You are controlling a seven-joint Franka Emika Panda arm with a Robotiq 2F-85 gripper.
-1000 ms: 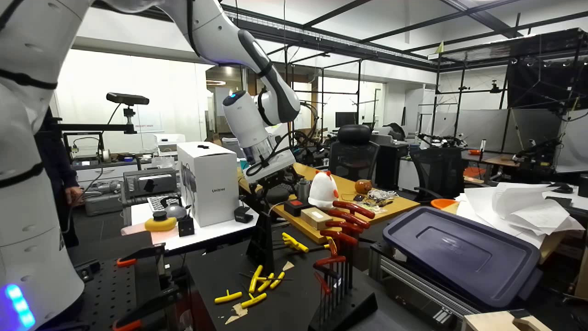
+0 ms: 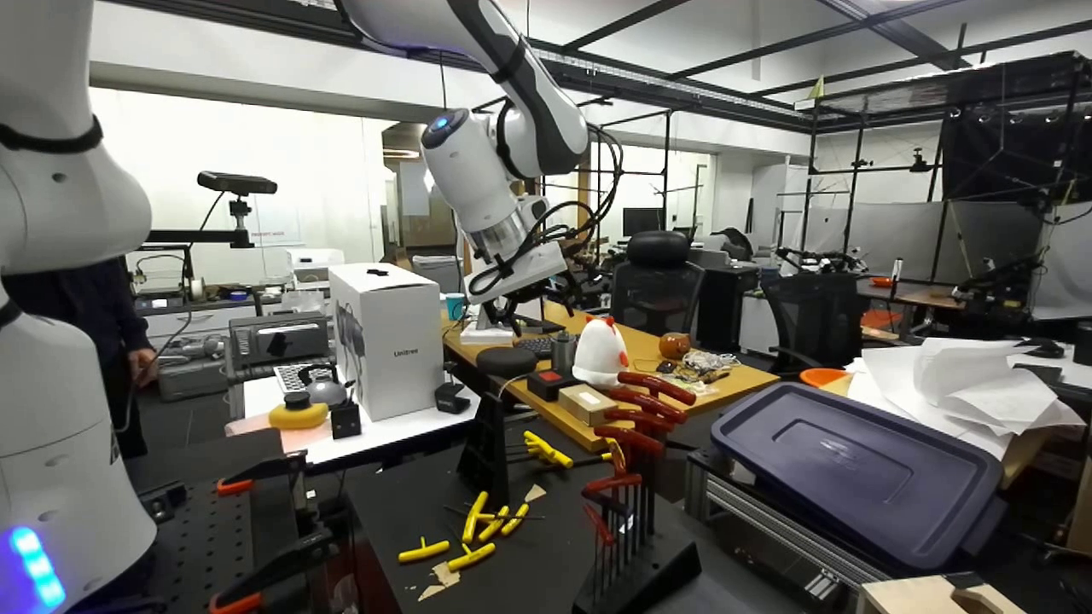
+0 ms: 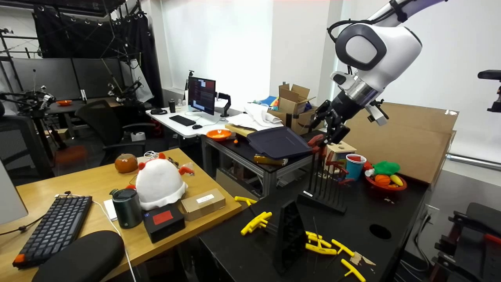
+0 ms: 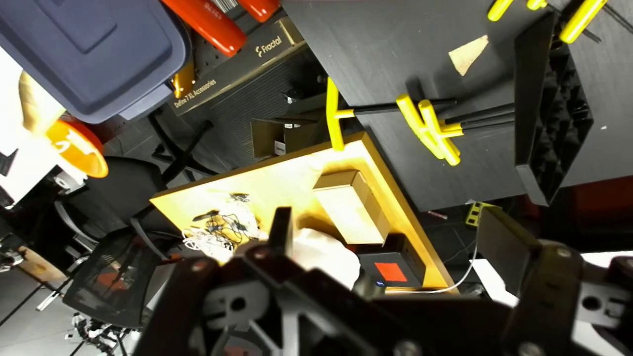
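My gripper is open, its two fingers (image 4: 282, 228) wide apart in the wrist view with nothing held between them. In exterior view 1 the gripper (image 2: 544, 312) hangs high, above the level of the tabletop. Several yellow T-handled keys (image 2: 548, 450) lie loose on the black table (image 3: 357, 218), around an upright black holder (image 3: 289, 237) that looks empty. Beside them stands a rack (image 3: 321, 203) of red-handled keys (image 2: 635, 440). In exterior view 2 the gripper (image 3: 331, 126) overlaps the tops of the red handles; its true distance from them is unclear there.
A wooden desk (image 3: 101, 176) adjoins the black table, bearing a white plush toy (image 3: 159, 183), a cardboard box (image 3: 202, 204) and a tumbler (image 3: 127, 208). A dark blue lid (image 2: 855, 466) lies to one side. A red bowl (image 3: 387, 187) of toy produce and a blue cup (image 3: 354, 167) stand behind the rack.
The arm has lifted my gripper up and a little to the right in exterior view 1, away from the black holder. The keys and the holder look unmoved.
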